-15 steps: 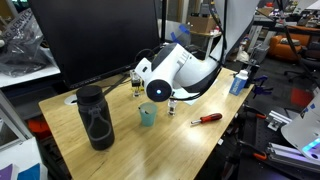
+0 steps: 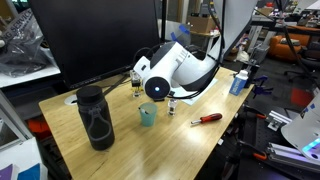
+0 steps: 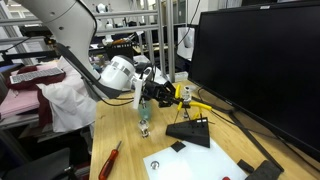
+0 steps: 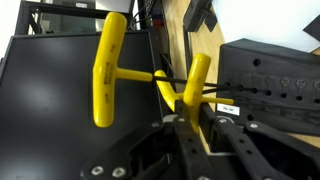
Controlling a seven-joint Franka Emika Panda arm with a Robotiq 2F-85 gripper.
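Note:
A bright yellow piece (image 4: 197, 82) made of rod-like bars stands in the fingers of my gripper, which is shut on it. To the left in the wrist view, a thick yellow bar (image 4: 105, 72) stands upright, with a thinner bar going sideways from it; it is not joined to the held piece. In exterior view 2 the yellow piece (image 3: 190, 98) shows beside the arm's end, above a black stand (image 3: 190, 130). That black block with holes (image 4: 265, 82) lies close by in the wrist view. Exterior view 1 mostly hides the gripper behind the arm.
A black cylinder (image 2: 96, 118) and a pale green cup (image 2: 148, 114) stand on the table. Nearby lies a red-handled screwdriver (image 2: 207, 119). A white sheet (image 3: 190, 164) lies by the stand. The big monitor (image 3: 265, 65) rises behind. The front-left tabletop is free.
The arm has shifted very slightly, its end a touch higher in exterior view 1. The objects on the table have stayed put.

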